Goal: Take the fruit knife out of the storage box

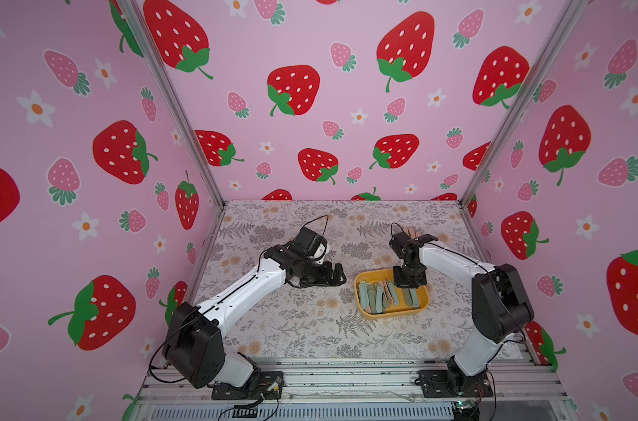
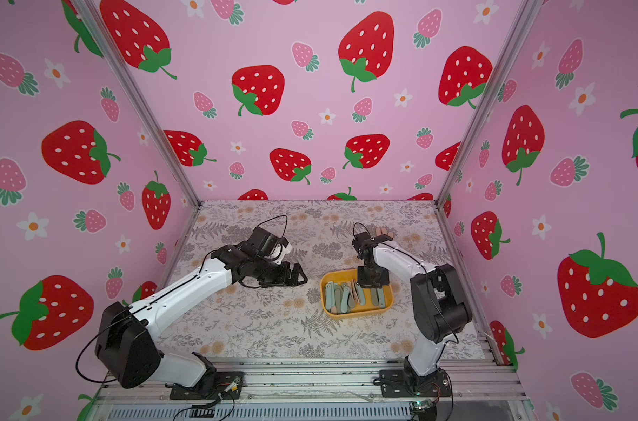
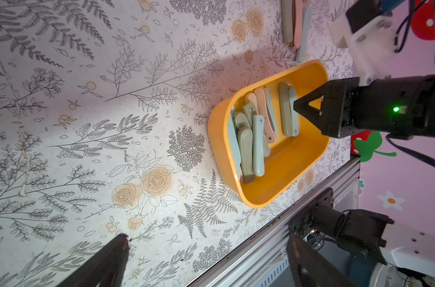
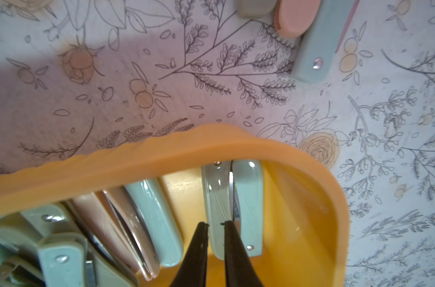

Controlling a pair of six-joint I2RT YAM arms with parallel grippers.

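The yellow storage box [image 1: 365, 312] holds several folding fruit knives. A grey knife [image 4: 217, 201] and a mint knife [image 4: 250, 210] lie side by side near its right end. Left of them, a teal knife [image 4: 155, 224] rests apart, beside a pink knife [image 4: 131, 229]. My right gripper is over the box, its fingertips only a narrow gap apart in front of the grey knife. Nothing shows lifted; whether the fingers touch that knife is unclear. My left gripper [image 1: 333, 274] is wide open and empty, left of the box over the table.
Several knives crowd the box's left part, among them a mint knife [image 3: 258, 143]. Beyond the box, more knives lie on the table, including a pink one [image 4: 297, 16]. The patterned table [image 1: 277, 329] is clear left of the box.
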